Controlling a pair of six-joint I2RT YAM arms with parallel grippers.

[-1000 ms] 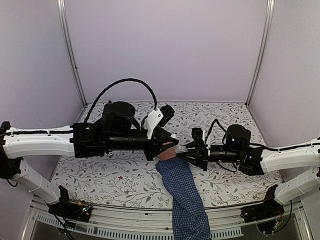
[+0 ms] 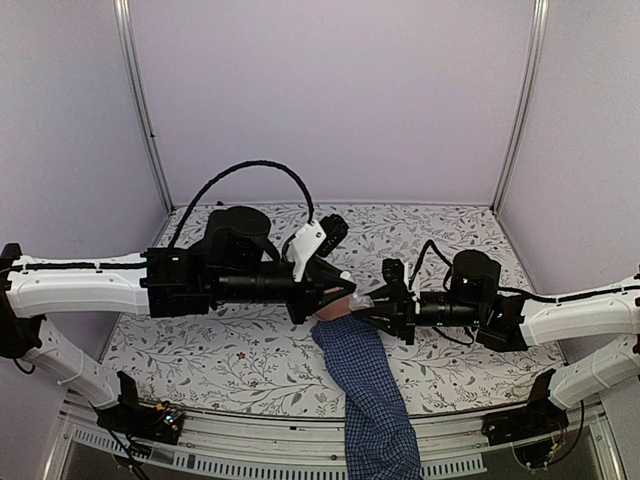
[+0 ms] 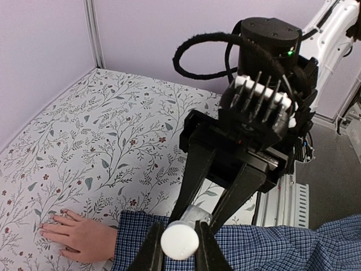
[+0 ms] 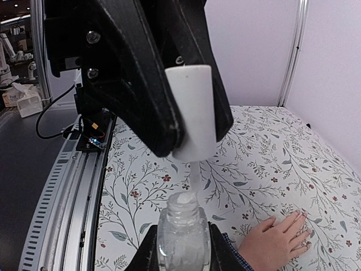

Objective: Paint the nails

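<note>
My left gripper (image 2: pixel 343 285) is shut on the white cap (image 3: pixel 179 241) of a nail polish brush. From that cap a thin pale brush (image 4: pixel 195 176) hangs down, its lower end at the mouth of the clear bottle (image 4: pixel 183 234); how deep it reaches I cannot tell. Shut around the bottle is my right gripper (image 2: pixel 362 306), just right of and below the left one. A hand (image 3: pixel 79 237) lies on the table with its fingers spread, mostly covered by the arms from above. Its nails are too small to judge.
A blue checked sleeve (image 2: pixel 368 390) runs from the wrist to the front edge. Free room shows on the flower-patterned table cover (image 2: pixel 240 370) around the arms. Pale walls close off the back and sides.
The left gripper has shifted very slightly, with the cap still in it. The right arm and the sleeve look still.
</note>
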